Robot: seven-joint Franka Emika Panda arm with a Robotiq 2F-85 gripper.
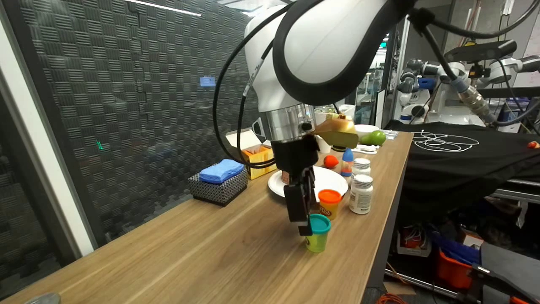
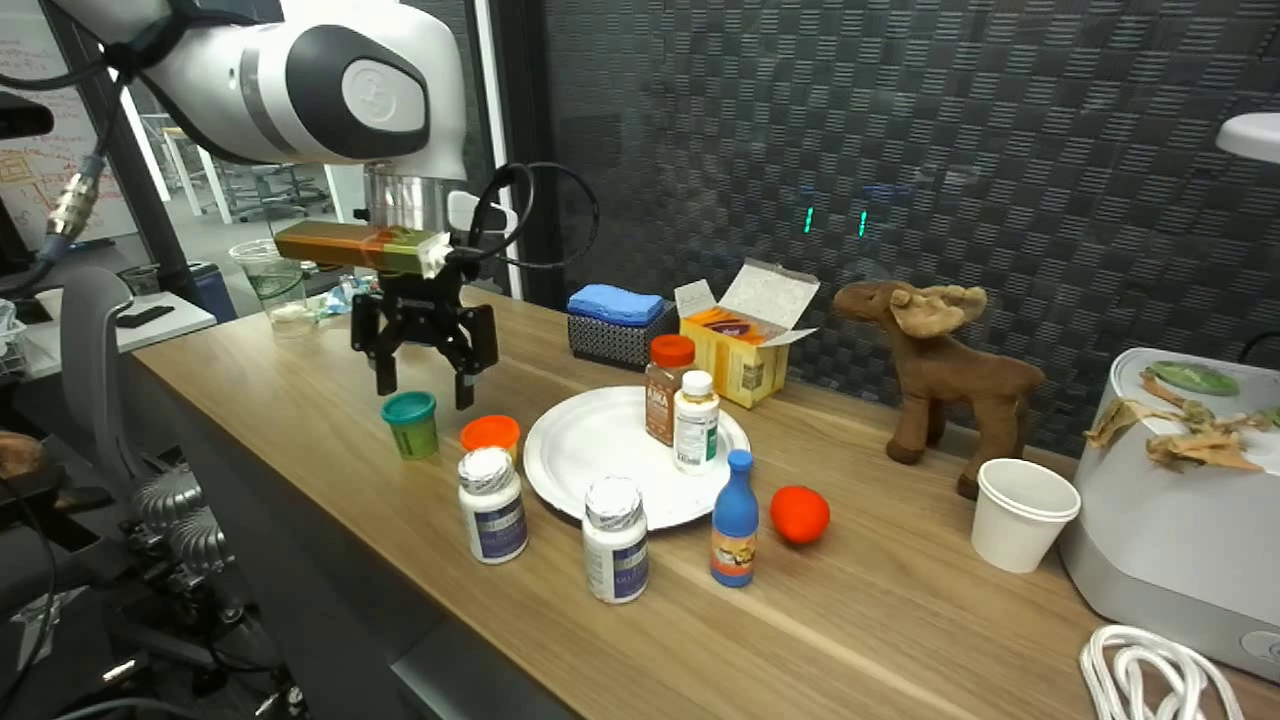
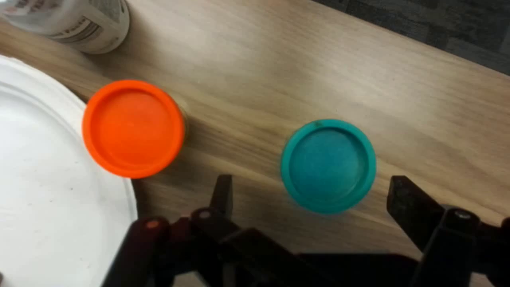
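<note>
My gripper is open, its two fingers wide apart with nothing held. In the wrist view the teal lid of a small Play-Doh tub (image 3: 328,166) lies between the fingertips' lines, a little beyond them. Exterior view 2 shows the gripper (image 2: 422,390) just above and behind this upright green tub (image 2: 411,432). An orange-lidded tub (image 3: 134,129) stands outside the left finger, against the edge of the white plate (image 3: 48,191). From exterior view 1, a finger covers part of the teal-lidded tub (image 1: 317,242).
Two white pill bottles (image 2: 493,506) stand near the table's front edge. On the plate are a red-capped spice jar (image 2: 667,396) and a white bottle (image 2: 696,422). A blue bottle (image 2: 734,528) and a red ball-like item (image 2: 799,514) lie beyond. Bare table (image 1: 202,253) extends beside the teal-lidded tub.
</note>
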